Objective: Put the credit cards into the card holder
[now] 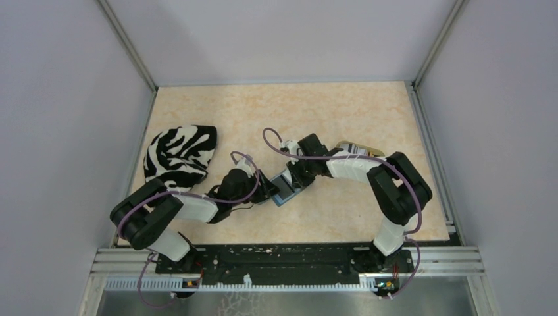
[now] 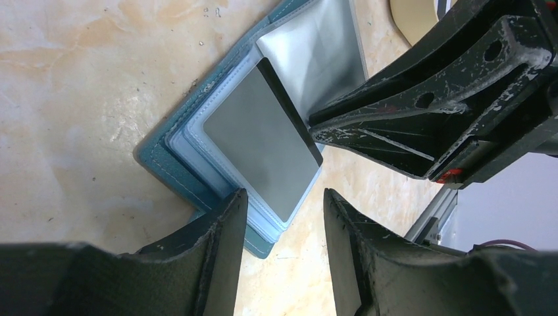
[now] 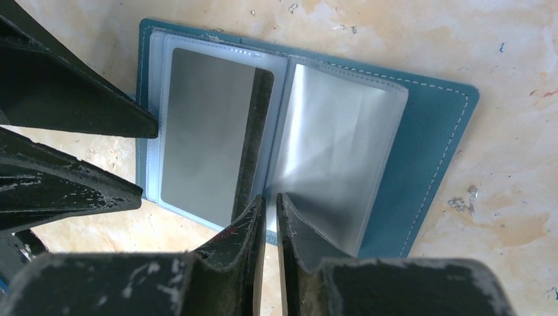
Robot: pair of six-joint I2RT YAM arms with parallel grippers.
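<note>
The open blue card holder (image 3: 437, 151) lies flat on the table between my two grippers. A grey card with a black stripe (image 3: 210, 131) sits in its left pocket, the stripe along the middle fold. Its other clear pocket (image 3: 342, 138) shows no card. At the holder's near corner, my left gripper has its fingers apart, one over the blue edge; whether they press on the holder is unclear. My right gripper is slightly open beside the stripe, just at the fold, nothing visible in the narrow gap.
A tan tray (image 1: 380, 153) with striped cards stands at the right, partly behind the right arm. A black and white patterned cloth (image 1: 181, 155) lies at the left. The far part of the table is clear.
</note>
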